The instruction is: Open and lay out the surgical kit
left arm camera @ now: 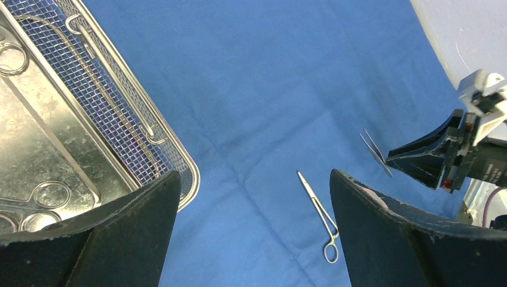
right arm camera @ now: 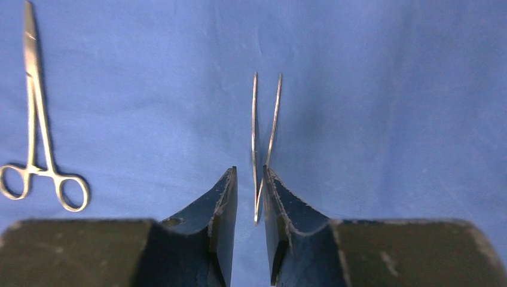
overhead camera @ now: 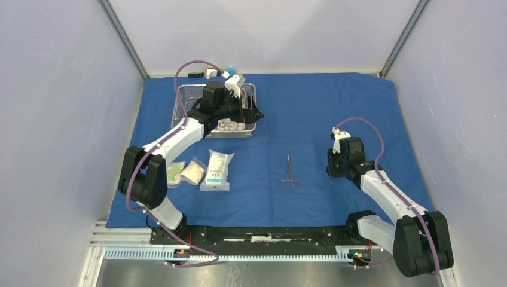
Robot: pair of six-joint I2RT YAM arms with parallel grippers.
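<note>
Slim metal tweezers lie on the blue cloth, their two tips apart and pointing away from my right gripper. That gripper is partly open; the tweezers' back end shows in the gap between its fingers, nearer the right one, and no grip on it shows. A ring-handled clamp lies flat to the left; the top view has the same clamp near the cloth's front middle. My left gripper stands wide open and empty at the right side of the wire basket, which holds more ring-handled instruments.
Several clear packets, including a white-filled pouch, lie at the front left of the blue cloth. Small items, one a black block, sit behind the basket. The cloth's back right is bare.
</note>
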